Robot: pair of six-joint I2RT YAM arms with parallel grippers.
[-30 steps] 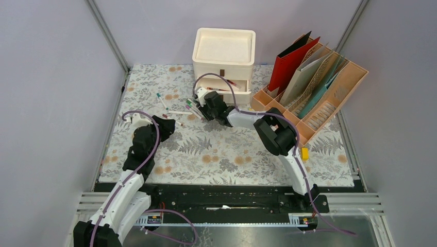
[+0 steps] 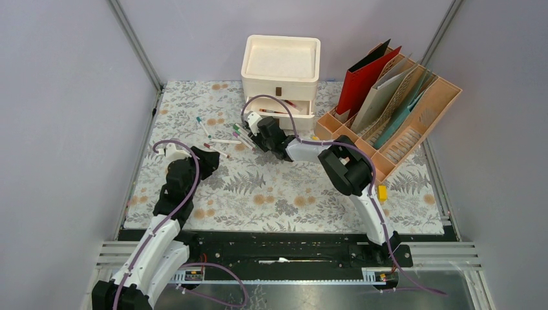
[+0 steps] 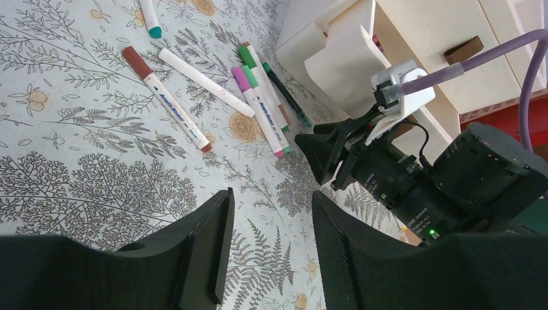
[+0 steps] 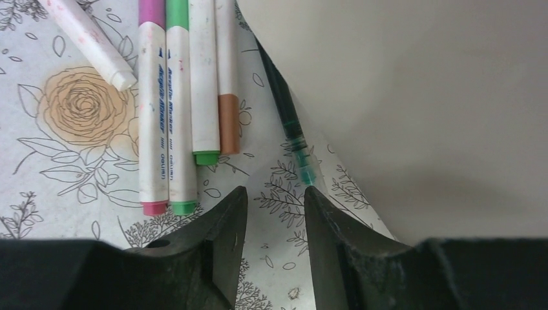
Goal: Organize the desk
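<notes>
In the right wrist view my right gripper is open, its gap empty, with the clear end of a dark green pen (image 4: pixel 282 100) just beyond its fingertips. Left of that pen lie several markers side by side, among them a purple-capped marker (image 4: pixel 153 116) and a brown-ended marker (image 4: pixel 227 123). A white marker (image 3: pixel 205 82) and a brown-capped marker (image 3: pixel 169 103) lie loose in the left wrist view, with a teal-ended marker (image 3: pixel 150 19) at the top. My left gripper stands open and empty over the cloth. The white drawer unit (image 2: pixel 280 58) has its lower drawer (image 2: pixel 298 121) pulled out, pens inside.
The drawer's pale front (image 4: pixel 413 116) fills the right wrist view's upper right, close beside the pen. A wooden file rack (image 2: pixel 439 97) with folders stands at the right, a yellow block (image 2: pixel 382 193) near its front. The middle front of the table is clear.
My right gripper and arm have shifted slightly, over a very short distance near the drawer front. The left arm barely differs. The markers and drawer look unchanged.
</notes>
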